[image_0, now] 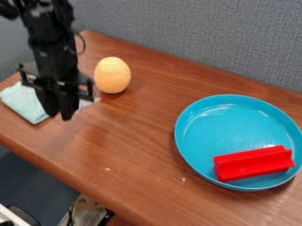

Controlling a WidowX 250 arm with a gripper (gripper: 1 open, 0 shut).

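Note:
My black gripper (69, 97) hangs low at the left of the wooden table, over a folded pale mint cloth (21, 101). A pale, thin sliver shows beside its fingertips, partly hidden; the gripper looks shut on it, though what it is cannot be made out. An orange egg-shaped object (112, 75) stands just behind and right of the gripper.
A blue plate (236, 124) at the right holds a red block (252, 163). The middle of the wooden table (141, 150) is clear. A grey padded wall is behind, and the table's edge drops away at the lower left.

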